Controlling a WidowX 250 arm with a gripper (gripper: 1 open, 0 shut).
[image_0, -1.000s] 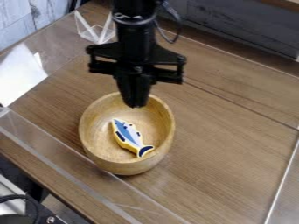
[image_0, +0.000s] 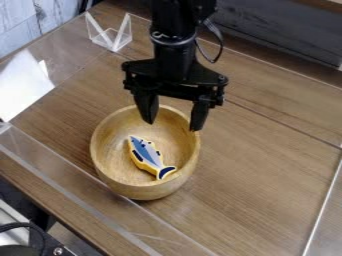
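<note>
A round wooden bowl (image_0: 110, 160) sits on the wooden tabletop, holding a toy fish (image_0: 150, 158) with blue, white and yellow markings. The black gripper (image_0: 174, 119) hangs over the back part of the bowl, above and behind the fish, with its two fingers spread apart and nothing seen between them.
The wooden table (image_0: 261, 190) is clear to the right. White paper or plastic (image_0: 19, 85) lies at the left edge, and a white folded object (image_0: 110, 32) stands at the back left. A black cable runs at the lower left corner.
Over the last second the gripper has shifted a little, its fingers now showing plainly spread over the bowl. The bowl and fish have not moved.
</note>
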